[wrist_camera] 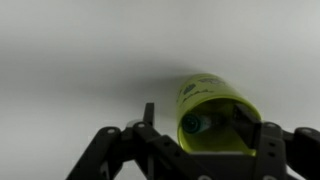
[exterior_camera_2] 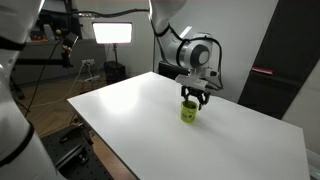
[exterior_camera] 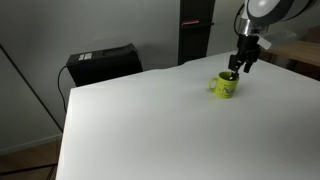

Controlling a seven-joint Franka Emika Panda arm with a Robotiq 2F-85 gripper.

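A yellow-green mug [exterior_camera: 225,86] stands upright on the white table, its handle [exterior_camera: 212,84] toward the left in exterior view 1. From above, the wrist view looks into the mug [wrist_camera: 215,88]; a small teal, rounded thing [wrist_camera: 192,124] shows inside, only partly visible. My gripper is partly open over the mug. One finger [wrist_camera: 149,118] sits left of the rim, the other [wrist_camera: 241,120] over the mouth near the right side. No object shows gripped between them. Whether either finger touches the mug is unclear. Exterior view 2 has the gripper [exterior_camera_2: 193,98] just above the mug [exterior_camera_2: 188,112].
A black box-like device [exterior_camera: 100,65] with a cable lies at the table's far edge. The white table [exterior_camera: 150,115] is bare over most of its surface.
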